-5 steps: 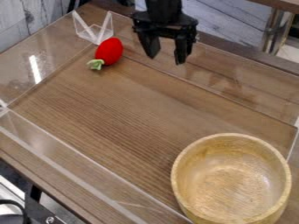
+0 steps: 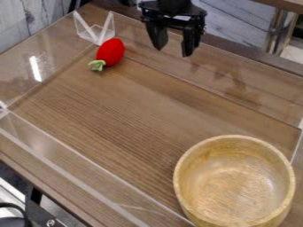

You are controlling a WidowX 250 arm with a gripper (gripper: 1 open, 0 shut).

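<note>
My black gripper (image 2: 175, 40) is high at the top centre, open, its two fingers apart with nothing seen between them. A red object with a pale green tip (image 2: 109, 53), like a toy vegetable, lies on the wooden table at the upper left, below and left of the gripper. A large cream-coloured round bowl (image 2: 233, 182) stands at the lower right.
A clear plastic item (image 2: 95, 27) lies at the upper left beside the red object. The middle of the wooden table (image 2: 130, 124) is bare. A wooden ledge (image 2: 272, 4) runs along the top right.
The gripper has moved up in the view, toward the back of the table. The red object and the bowl are unmoved.
</note>
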